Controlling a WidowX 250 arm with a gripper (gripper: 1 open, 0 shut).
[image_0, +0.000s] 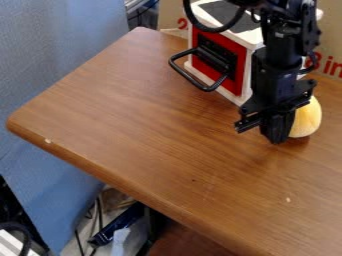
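The black gripper (266, 123) hangs low over the right part of the wooden table, its fingers pointing down in front of a pale yellow round object (307, 119). That object is partly hidden behind it. Whether the fingers are open or shut, or touch the object, I cannot tell.
A red and white box-like appliance (215, 62) with a black handle stands at the back, behind the arm, with cardboard behind it. The left and front of the table (134, 120) are bare. A blue panel lies beyond the left edge, cables and clutter below.
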